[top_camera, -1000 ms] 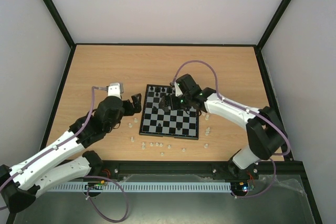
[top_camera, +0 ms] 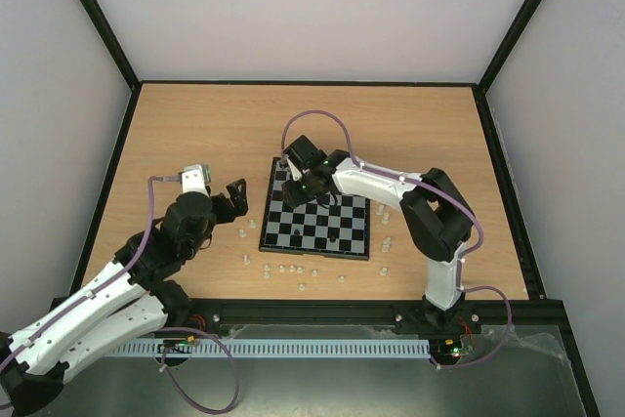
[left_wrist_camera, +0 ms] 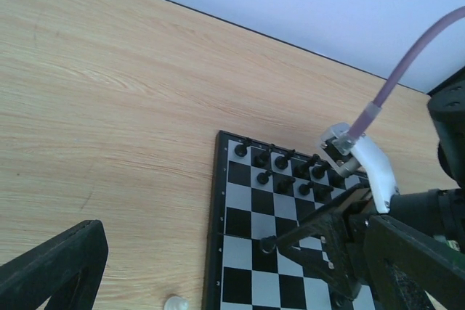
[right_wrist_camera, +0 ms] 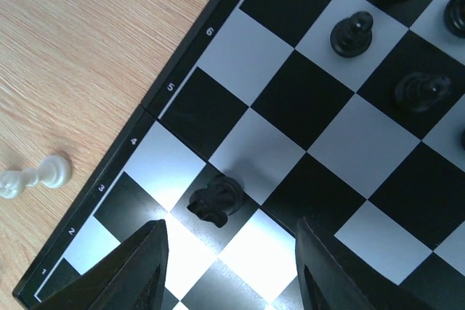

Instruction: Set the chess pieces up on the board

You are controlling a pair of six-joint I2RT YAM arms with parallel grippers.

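The chessboard (top_camera: 314, 241) lies mid-table. In the right wrist view, a lone black piece (right_wrist_camera: 216, 200) stands near the left edge by rank 4. My right gripper points at it, fingers (right_wrist_camera: 149, 255) apart on either side and nearer the camera; nothing is gripped. In the left wrist view this piece (left_wrist_camera: 268, 245) appears close by the right gripper's fingertips. Several black pieces (left_wrist_camera: 282, 160) fill the board's far rows, some hidden behind the right arm. Left of the board, my left gripper (top_camera: 237, 194) hovers open and empty.
Several white pieces lie loose in front of the board, and others (top_camera: 385, 244) to its right. Three white pieces lie beside the left edge. Two dark pieces (top_camera: 332, 237) stand on near squares. The table behind is clear.
My right gripper has moved left over the board to its left part. The left arm has drawn back a little to the left.
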